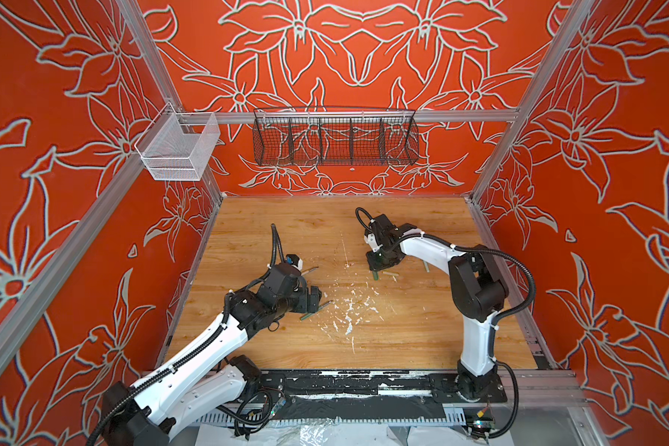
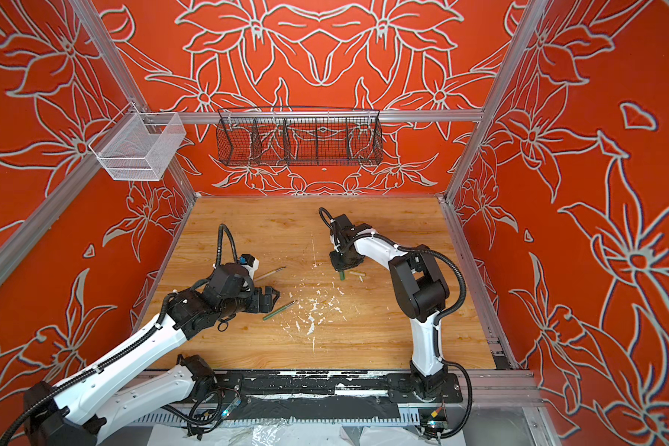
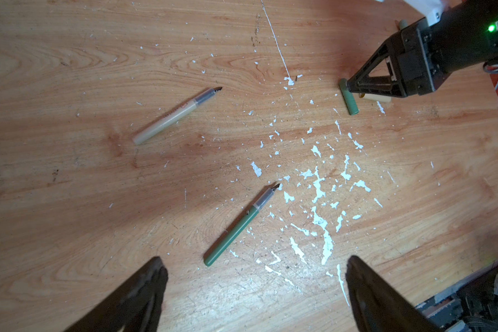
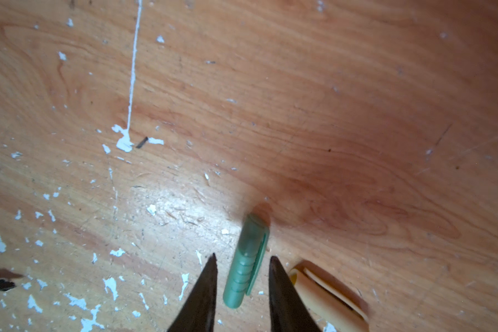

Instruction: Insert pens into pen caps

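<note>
In the left wrist view, a beige pen (image 3: 166, 120) and a green pen (image 3: 231, 233) lie uncapped on the table. My left gripper hangs above them, open and empty. A green cap (image 4: 243, 260) and a beige cap (image 4: 323, 298) lie side by side at the right of centre. My right gripper is over the green cap, its fingers apart on either side of it in the right wrist view; whether they touch it is unclear.
The wooden table (image 1: 379, 334) has white scuffed patches in the middle. A black wire basket (image 1: 334, 141) and a white basket (image 1: 174, 156) hang on the rails. The back and front right of the table are clear.
</note>
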